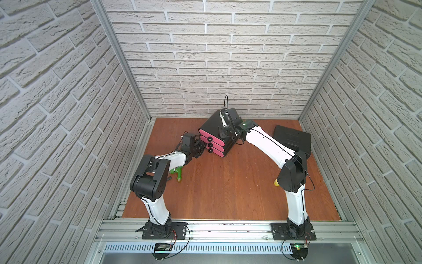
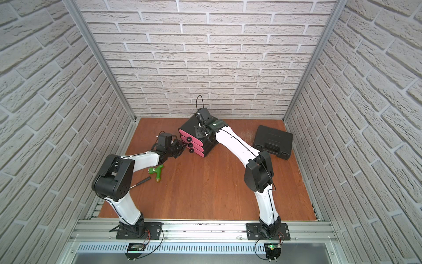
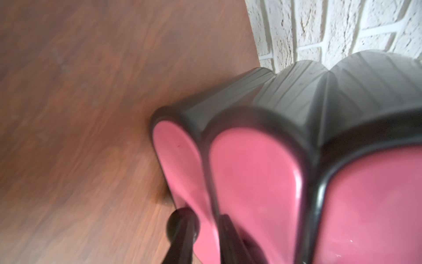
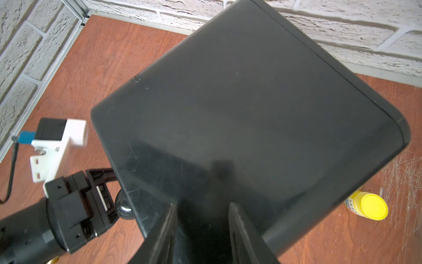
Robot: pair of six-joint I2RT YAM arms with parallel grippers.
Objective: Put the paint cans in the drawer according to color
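A black cabinet [image 4: 250,110] with three pink drawer fronts [image 1: 217,143] and black knobs stands at the back of the table, turned at an angle. All three fronts look pushed in; what they hold is hidden. At the front's left end, my left gripper is by a black knob [image 3: 182,224], its fingers apart in the left wrist view. My right gripper is over the cabinet top, fingers parted, nothing between them. A yellow-lidded paint can [image 4: 372,206] is on the table to the cabinet's right in the right wrist view. Part of the yellow-lidded paint can [image 1: 276,182] shows beside the right arm.
A black case [image 2: 273,141] lies at the back right. Near the left arm are a green pipe-like piece [image 2: 156,172] and a dark-handled tool [image 2: 141,182]. The table's middle and front are clear.
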